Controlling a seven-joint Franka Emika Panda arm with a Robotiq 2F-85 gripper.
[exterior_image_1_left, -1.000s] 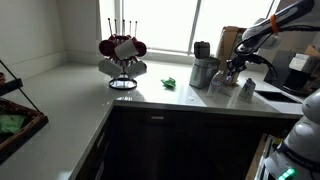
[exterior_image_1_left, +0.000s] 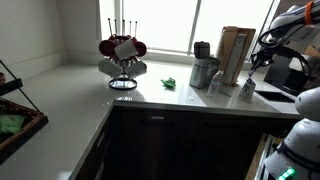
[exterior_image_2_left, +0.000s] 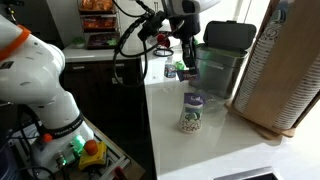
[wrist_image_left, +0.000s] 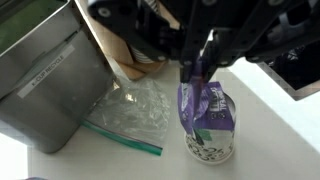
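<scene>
A purple-printed packet (wrist_image_left: 208, 105) appears crumpled in the wrist view, its upper end reaching up to my fingers. My gripper is shut on it, as far as the dark fingers let me see. Below and partly behind it is a white cup (wrist_image_left: 212, 148) with printed sides, standing upright on the counter. From exterior view 2, the same cup (exterior_image_2_left: 190, 122) shows purple (exterior_image_2_left: 193, 100) at its top, under my gripper (exterior_image_2_left: 188, 74). How far the packet is inside the cup, I cannot tell.
A clear zip bag (wrist_image_left: 132, 115) with a green seal lies beside the grey metal bin (wrist_image_left: 45, 85). A tall wooden holder of stacked cups stands near the window. A dish rack (exterior_image_1_left: 123, 82) and a green cloth (exterior_image_1_left: 168, 83) sit farther along the counter, with bare surface between.
In exterior view 1 my gripper has moved right, away from the bin and toward the arm's base side, compared with about a second ago.
</scene>
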